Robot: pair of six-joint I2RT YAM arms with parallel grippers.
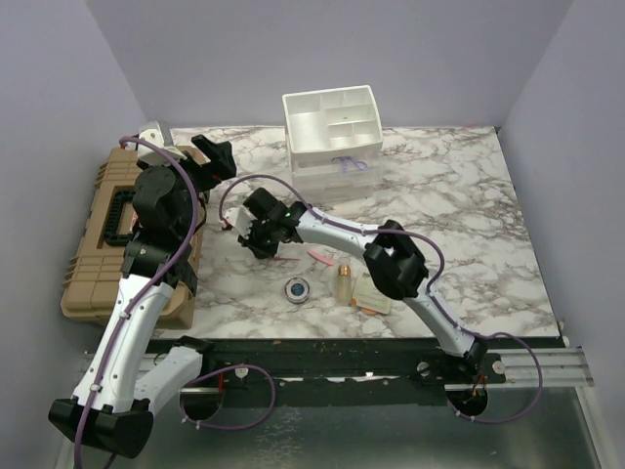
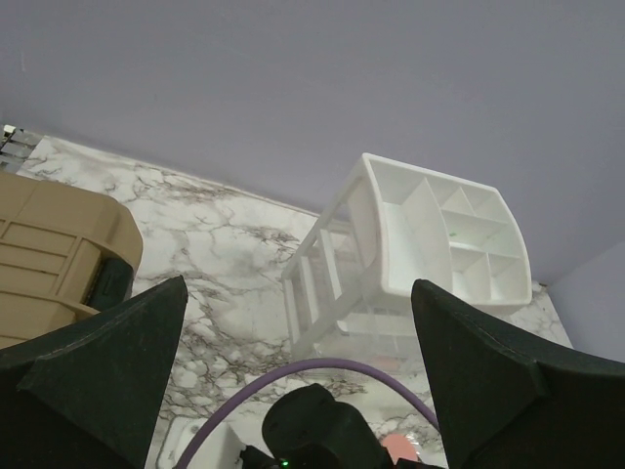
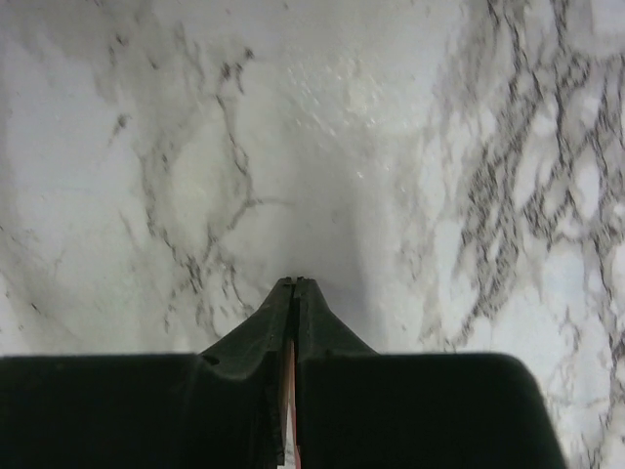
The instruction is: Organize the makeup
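Observation:
My right gripper is low over the marble table, shut on a slim pink item between its fingers in the right wrist view. Near it lie a pink piece, a round silver-rimmed compact, a gold-capped bottle and pale palettes. A white-and-clear organizer stands at the back, its top compartments visible. My left gripper is raised above the tan case, open, its fingers wide apart.
The tan case takes up the left side of the table. The marble surface is clear on the right. Walls border the back and sides.

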